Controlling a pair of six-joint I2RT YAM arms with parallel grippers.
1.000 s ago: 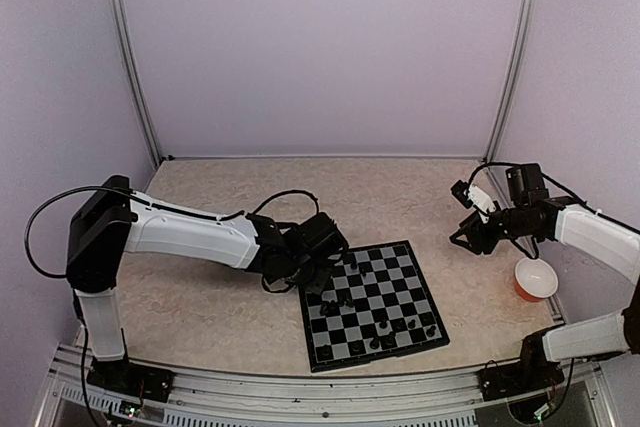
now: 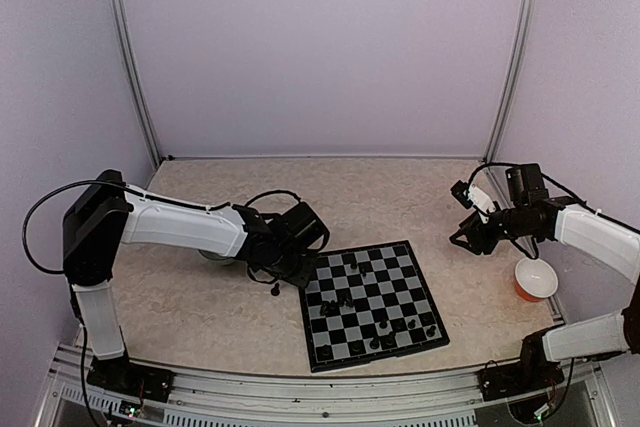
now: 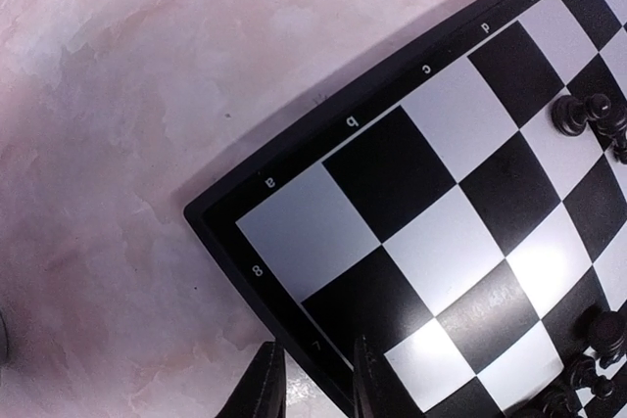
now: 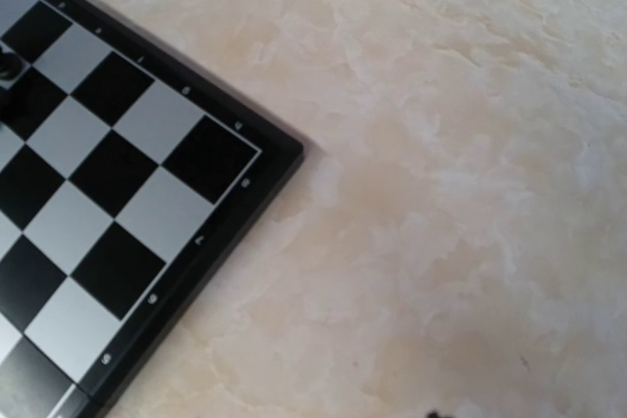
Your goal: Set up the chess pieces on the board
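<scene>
The black-framed chessboard point(image 2: 371, 302) lies on the table with several dark pieces on its squares, such as a pawn point(image 3: 570, 115) near the top right of the left wrist view. My left gripper hangs over the board's corner by square a8, its fingers apart with nothing between them. A lone dark piece point(image 2: 275, 288) lies on the table left of the board. My right gripper point(image 2: 467, 237) is raised right of the board, over bare table; the top view shows it small and dark, and the right wrist view shows only the board's corner beneath.
A white-and-red bowl point(image 2: 535, 277) sits at the front right. A pale round container point(image 2: 216, 257) is mostly hidden behind the left arm. The table behind and right of the board is clear.
My left arm has moved leftward, from over the board toward its left edge and beyond, uncovering the lone piece on the table. The right arm has not moved.
</scene>
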